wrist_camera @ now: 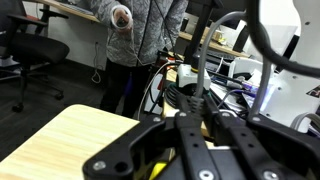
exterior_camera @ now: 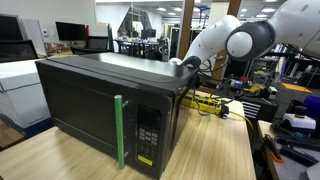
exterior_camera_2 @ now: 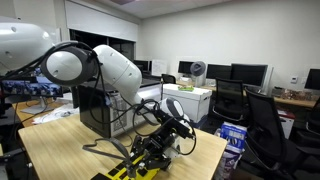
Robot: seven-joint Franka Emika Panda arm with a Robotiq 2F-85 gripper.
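Observation:
My gripper appears shut at the bottom of the wrist view, with a thin grey cable-like loop point(wrist_camera: 199, 72) rising from between its fingertips. In exterior view 2, the black gripper point(exterior_camera_2: 152, 158) hangs low over the table, beside a yellow object point(exterior_camera_2: 140, 174). A grey curved line point(exterior_camera_2: 123, 151) shows near it. From exterior view 1, the microwave point(exterior_camera: 125, 105) stands between the camera and part of the arm, so the fingertips are hard to make out. What the grey loop belongs to is not clear.
The black microwave has a green strip point(exterior_camera: 119, 130) along its door. Yellow pieces point(exterior_camera: 205, 103) lie on the table beyond its right side. A person point(wrist_camera: 130, 40) stands past the table in the wrist view. The table point(exterior_camera: 215, 150) is bare in front.

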